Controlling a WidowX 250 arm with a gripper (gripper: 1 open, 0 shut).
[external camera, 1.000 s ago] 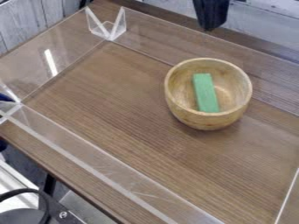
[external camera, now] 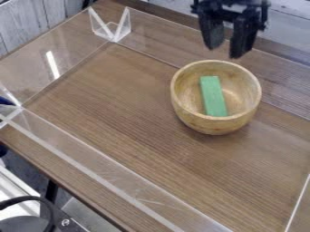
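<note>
A tan round bowl [external camera: 183, 104] sits on the wooden table, right of center in the camera view. A green block [external camera: 213, 95] lies inside it. My dark gripper [external camera: 227, 38] hangs above and behind the bowl at the top of the view, apart from the block. It is blurred and partly out of frame; whether it is open or shut is hard to make out.
The wooden table [external camera: 97, 127] is clear to the left of and in front of the bowl. Clear plastic edging runs along the left side and back. A dark cable [external camera: 39, 198] lies at the lower left corner.
The gripper comes lower from the top edge than it did a second ago. The bowl and block look unmoved.
</note>
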